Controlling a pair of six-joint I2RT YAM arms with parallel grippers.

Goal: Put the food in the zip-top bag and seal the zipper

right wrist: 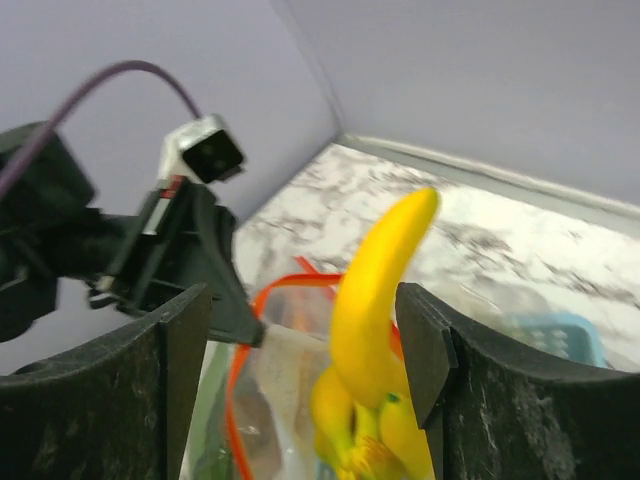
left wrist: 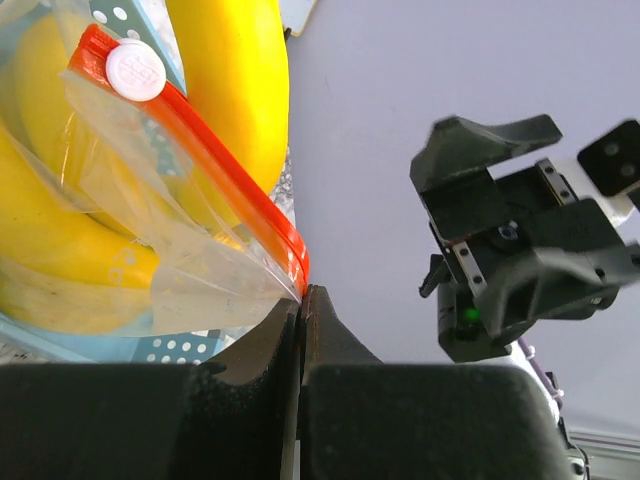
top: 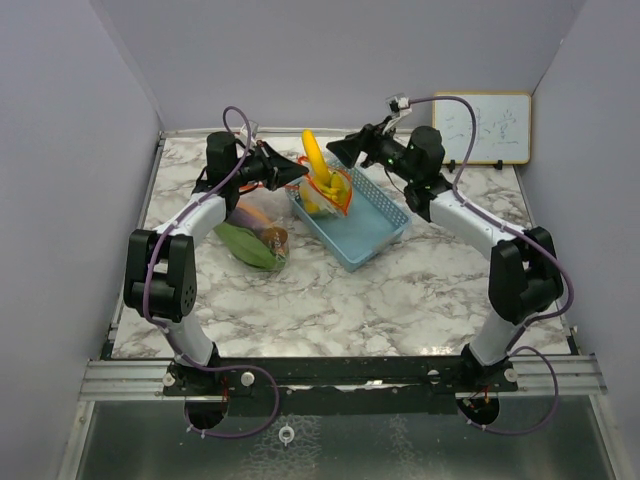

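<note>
A clear zip bag point(top: 325, 200) with an orange-red zipper edge holds yellow bananas, one banana point(top: 312, 150) standing up out of its top. My left gripper is shut on the bag's edge at the end of the orange zipper strip. My right gripper point(top: 355, 142) stands open, right of and apart from the upright banana point(right wrist: 375, 290); the banana shows between and beyond its spread fingers in the right wrist view.
The bag sits over a blue bin point(top: 365, 235). A green item point(top: 240, 243) and other bagged things lie to the left. A whiteboard point(top: 480, 120) stands at the back right. The front table is clear.
</note>
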